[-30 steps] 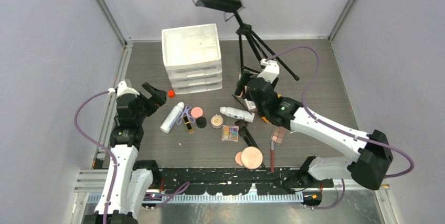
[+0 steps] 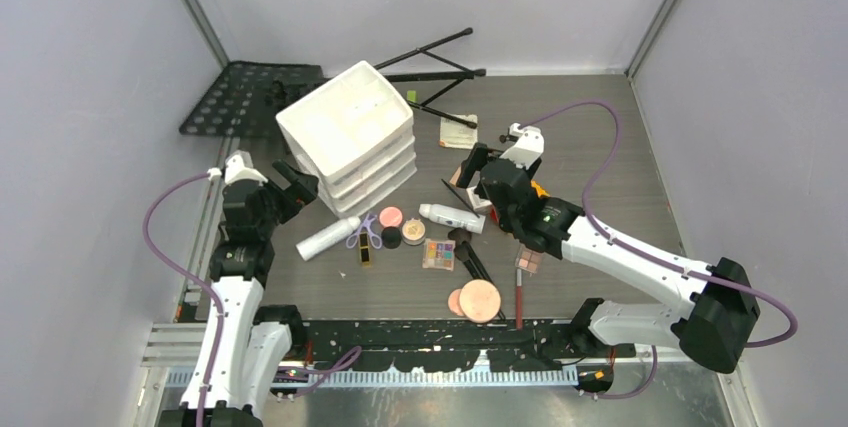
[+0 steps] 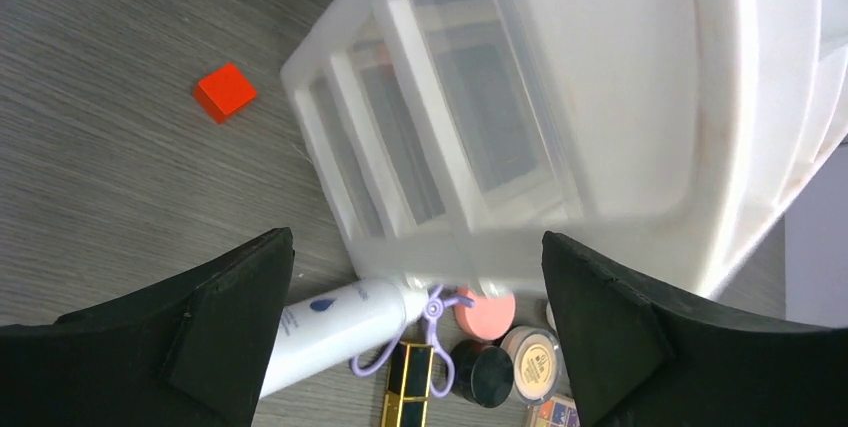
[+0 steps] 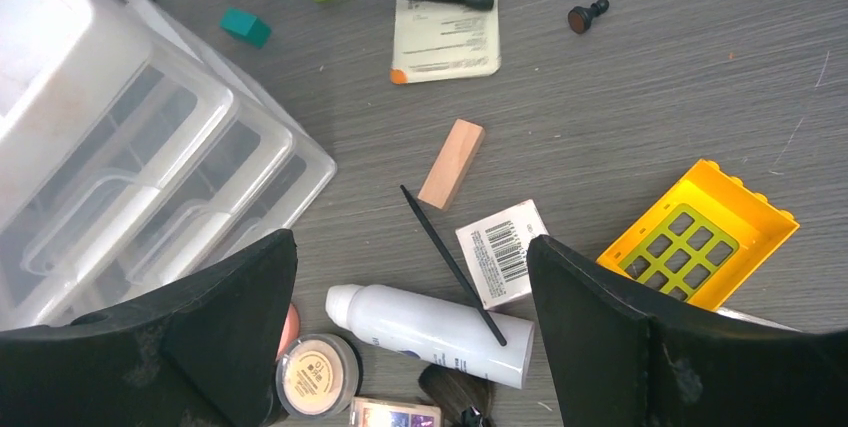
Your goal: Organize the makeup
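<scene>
The white drawer organizer (image 2: 345, 117) stands askew at the back left, its drawers turned toward the lower right. Makeup lies loose in front of it: a pink round compact (image 2: 391, 217), a cream jar (image 4: 318, 375), a black jar (image 3: 483, 373), a gold and black lipstick (image 3: 405, 387), an eyeshadow palette (image 2: 438, 254), a powder puff (image 2: 480, 301), black brushes (image 2: 478, 265) and two white bottles (image 2: 327, 238). Left of the organizer, my left gripper (image 2: 305, 185) is open and empty. My right gripper (image 2: 470, 173) hangs open over the small white box (image 4: 502, 255), holding nothing.
A fallen black stand (image 2: 430, 75) lies behind the organizer, its perforated panel (image 2: 235, 97) at the back left. Purple scissors (image 2: 364, 234), a yellow basket (image 4: 705, 232), a wooden block (image 4: 452, 163) and a red cube (image 3: 224, 92) lie about. The back right floor is largely clear.
The black stand has toppled toward the left. The organizer has turned and shifted left and forward, with the nearby bottle and lipstick displaced slightly. My right arm moved a little right; the left stayed put.
</scene>
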